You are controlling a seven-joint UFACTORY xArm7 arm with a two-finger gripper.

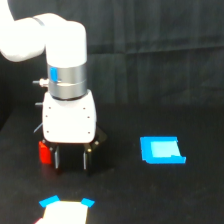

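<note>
My gripper (72, 160) hangs over the black surface on the left side of the camera view, its white hand pointing down. The two dark fingers stand well apart, and I see nothing held in the dark gap between them. A small red object (45, 152) shows just left of the left finger (56, 157). Part of it may be hidden behind the hand and finger, and whether they touch I cannot tell.
A pale square framed with blue tape (162, 150) lies to the right, with nothing on it. Another pale patch with blue tape corners (66, 212) is at the bottom left, cut off by the frame edge. Black surface between them is clear. Dark cloth hangs behind.
</note>
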